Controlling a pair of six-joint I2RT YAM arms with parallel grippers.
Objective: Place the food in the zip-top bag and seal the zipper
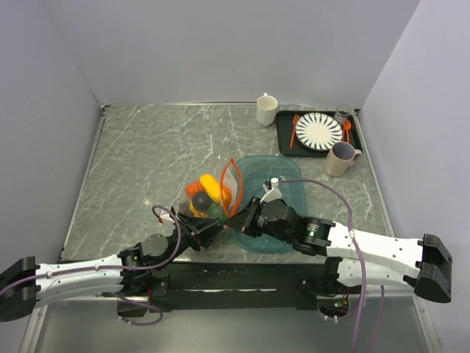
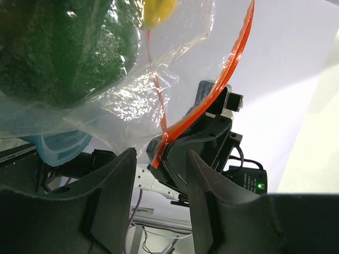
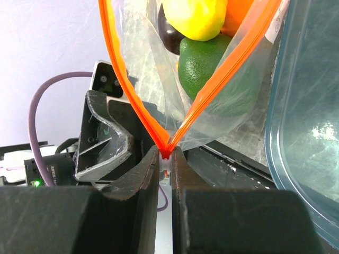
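Note:
The clear bag with orange zipper (image 1: 236,180) holds the food: a yellow piece (image 3: 193,16), a dark eggplant (image 3: 169,33), a green avocado (image 3: 204,66) and orange items (image 3: 237,13). In the right wrist view my right gripper is shut on the bottom end of the zipper, where its two orange strips meet in a V. My left gripper is open, just short of that zipper end in the left wrist view, with the bag above its fingers. In the top view it is left of my right gripper.
A teal bin (image 1: 286,193) lies beside the bag on the right. At the back right stand a black tray (image 1: 286,151) with plate (image 1: 319,131) and cutlery, a white mug (image 1: 266,110) and a pink mug (image 1: 339,162). The back left of the counter is clear.

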